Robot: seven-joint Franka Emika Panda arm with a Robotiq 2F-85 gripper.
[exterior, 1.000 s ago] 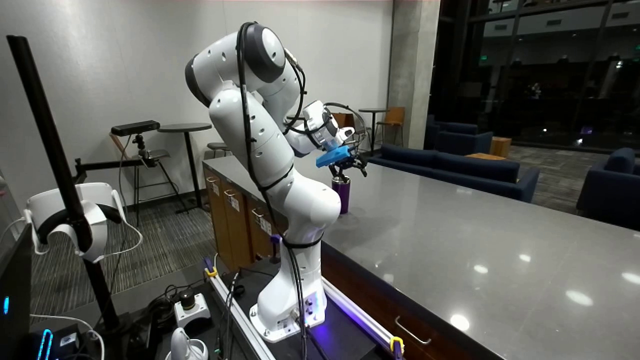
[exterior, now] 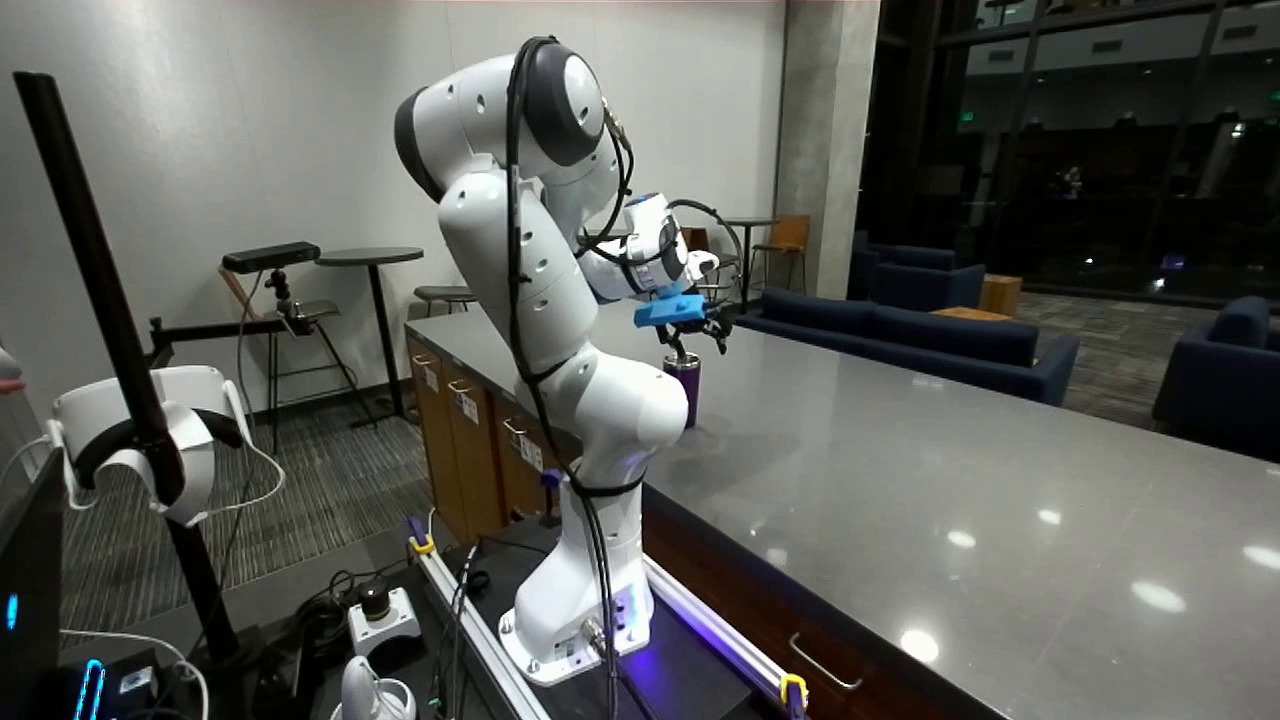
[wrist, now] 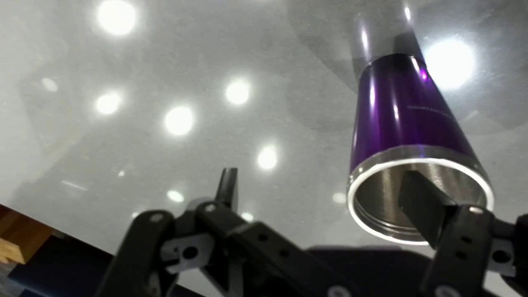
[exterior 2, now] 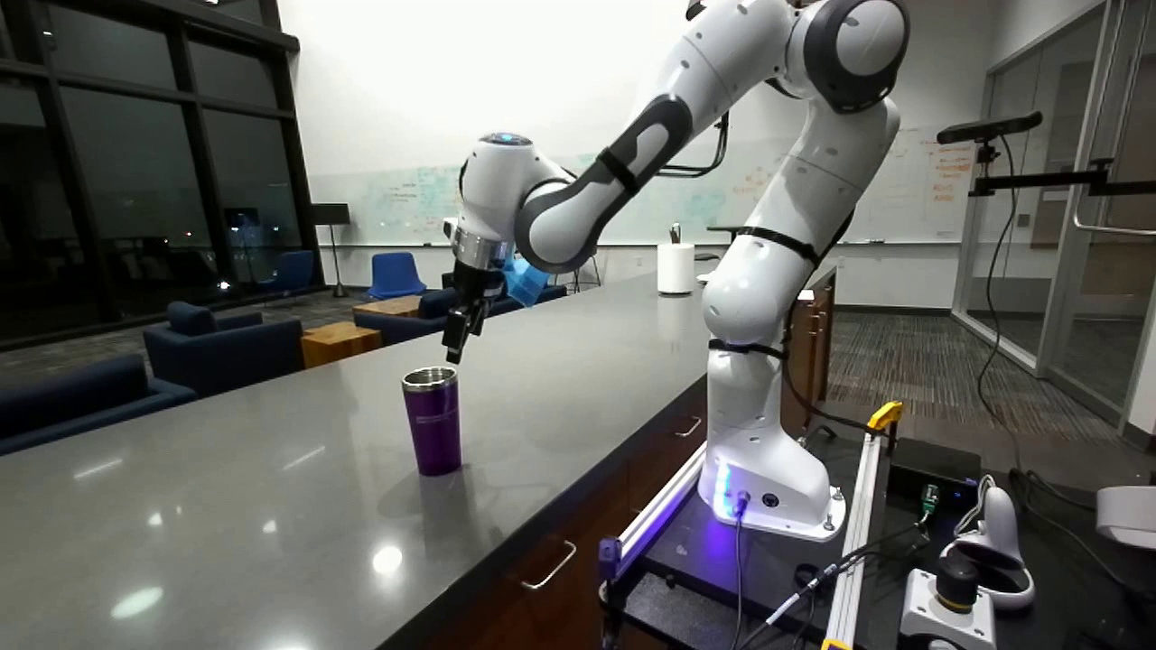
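Note:
A purple tumbler (exterior 2: 435,427) with a bare steel rim and an open mouth stands upright on the grey counter (exterior 2: 325,417). My gripper is open, its two black fingers wide apart and nothing between them. In the wrist view, one finger (wrist: 423,205) overlaps the mouth of the tumbler (wrist: 406,109); the other is over bare counter, left of the tumbler. From the second exterior view, the gripper (exterior 2: 455,347) hangs just above the rim. Whether that fingertip dips inside the mouth I cannot tell.
A white paper towel roll stands farther along the counter. Dark blue sofas (exterior: 912,342) line its far side. Most of the countertop around the tumbler is clear and shiny with light reflections.
The arm's upper joints have shifted right in the first exterior view. The wrist has turned, and its blue part sits more level. The tumbler stands in about the same place.

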